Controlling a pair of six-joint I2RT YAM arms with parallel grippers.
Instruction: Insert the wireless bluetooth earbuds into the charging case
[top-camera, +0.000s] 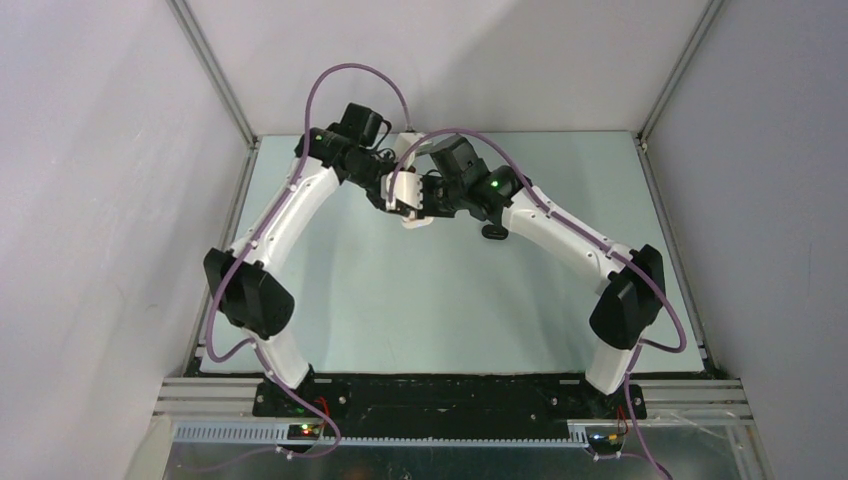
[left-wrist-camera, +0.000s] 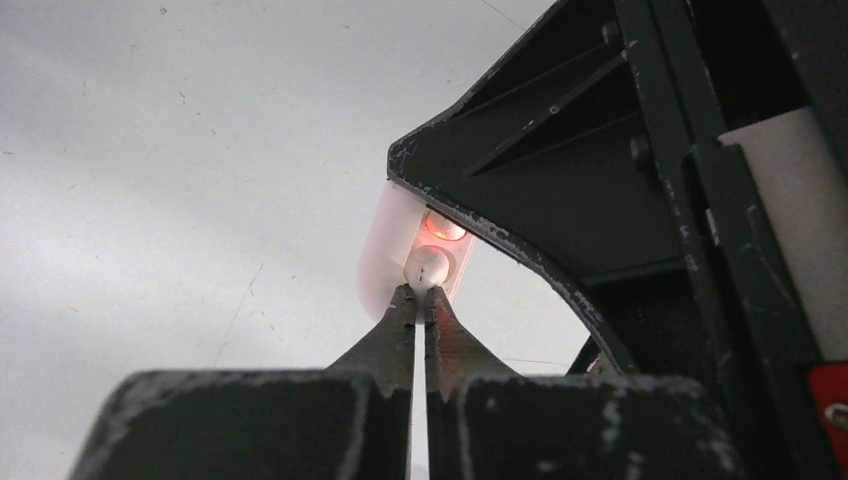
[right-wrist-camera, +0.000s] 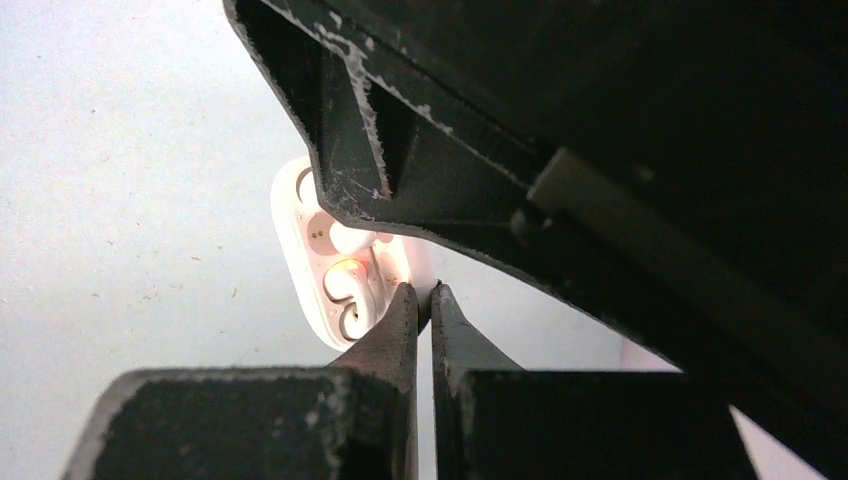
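Observation:
The white charging case (right-wrist-camera: 310, 285) is tilted in the right wrist view, and my right gripper is shut on its edge. One white earbud (right-wrist-camera: 360, 282) lies in a slot beside an orange glow. A second white, rounded earbud part (right-wrist-camera: 350, 238) shows higher up, partly behind a black gripper part, so its seating is unclear. In the left wrist view, my left gripper is shut with its tips against a white rounded earbud (left-wrist-camera: 428, 265) at the case (left-wrist-camera: 385, 255). I cannot tell whether its stem is between them.
Both arms meet over the back left-centre of the table (top-camera: 440, 300), hiding most of the case from above. A small black oval object (top-camera: 494, 232) lies right of the grippers. The front of the table is clear.

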